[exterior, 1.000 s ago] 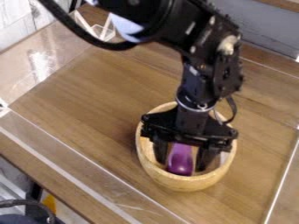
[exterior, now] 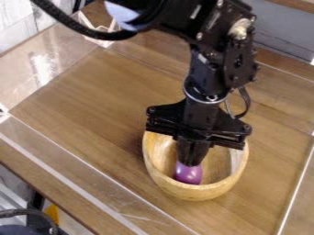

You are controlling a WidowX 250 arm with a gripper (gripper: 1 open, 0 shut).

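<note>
A light wooden bowl [exterior: 212, 187] sits on the wooden table near its right half. A purple oblong object [exterior: 188, 173] lies inside it. My black gripper [exterior: 190, 158] reaches down into the bowl, its fingertips close together just above or at the top of the purple object. The gripper looks shut; whether it touches the object is hard to tell, as the fingers partly hide it.
The table [exterior: 92, 110] is bare to the left of the bowl. A clear rail runs along the left and front edges. A grey wall stands at the back right.
The fingers have come together, and the gripper has risen slightly from deeper in the bowl. The purple object remains in the bowl, less of it visible than a second ago.
</note>
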